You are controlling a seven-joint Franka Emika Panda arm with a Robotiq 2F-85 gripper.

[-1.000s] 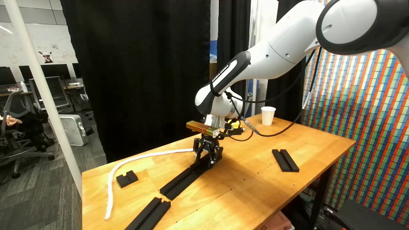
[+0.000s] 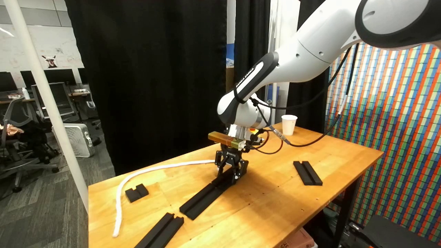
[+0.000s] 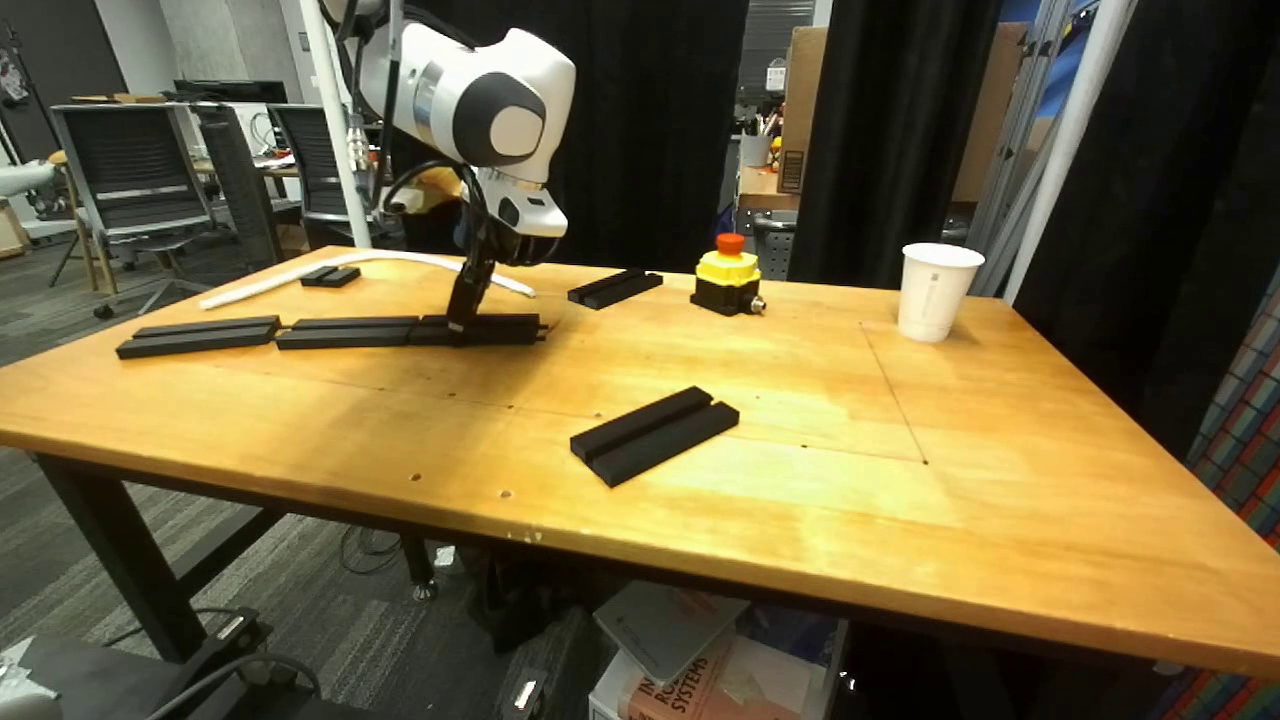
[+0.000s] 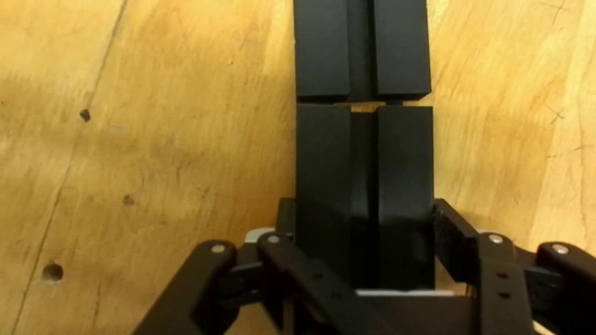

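Observation:
My gripper is shut on a black grooved block (image 4: 324, 167), one finger against each long side. That block lies low at the table, in line with a second black grooved block (image 4: 324, 50). Between their ends runs a narrow gap with small dark bits bridging it at the sides and bare wood in the middle. In exterior view 1, the second block (image 2: 200, 199) stretches toward the near left from the gripper (image 2: 228, 174). Past its far end from me lies a third grooved block (image 2: 160, 232), slightly apart. The gripper partly hides the held block's rear end.
A short black block (image 2: 136, 192) and a white flexible strip (image 2: 165, 166) lie toward the back left. Other grooved blocks are a loose one near the front (image 3: 654, 434) and another farther back (image 3: 614, 288). A red-and-yellow button box (image 3: 727, 278) and a white cup (image 3: 938, 292) stand on the right.
In exterior view 1, my gripper has shifted slightly right with the held block. The second block has moved along with it, widening the gap to the third block, which stays put.

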